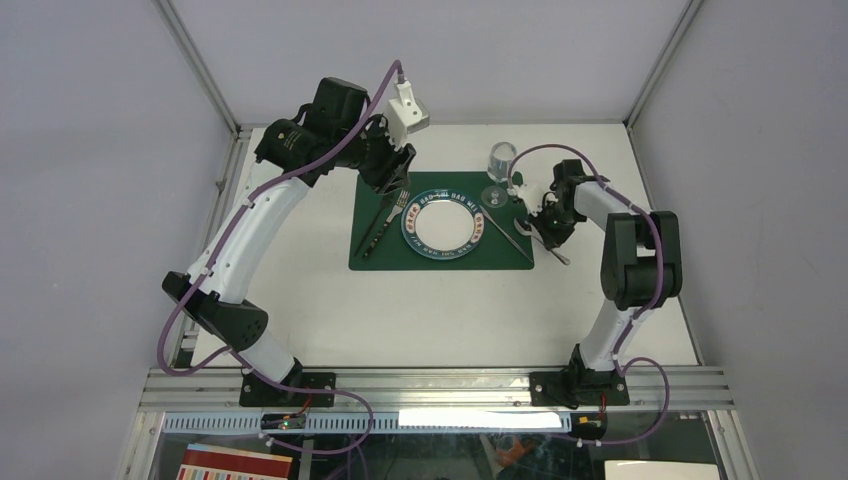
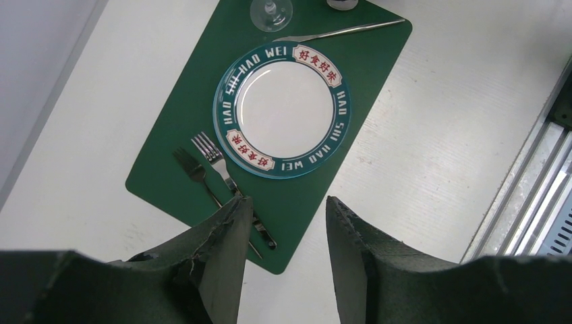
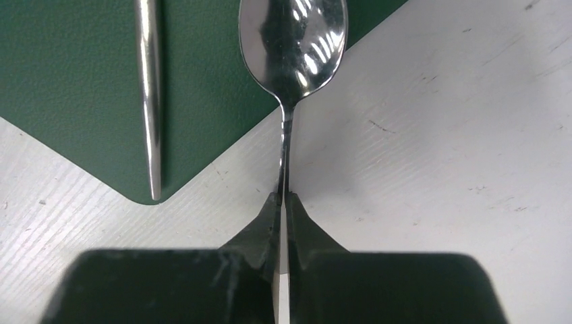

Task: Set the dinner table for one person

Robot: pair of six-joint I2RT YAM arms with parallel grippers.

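A spoon (image 3: 293,47) lies across the placemat's right edge. My right gripper is shut at its handle; whether the handle is held between the tips or lies beneath them I cannot tell. On the green placemat (image 1: 370,259) sit a plate (image 1: 442,222), a knife (image 1: 506,232) right of it, two forks (image 2: 219,164) left of it and a wine glass (image 1: 497,185) behind. My left gripper is raised above the mat's left side, fingers apart, nothing between them.
Bare white table surrounds the mat, with the widest free room in front. Walls and metal rails border it. The left arm spans the table's left side.
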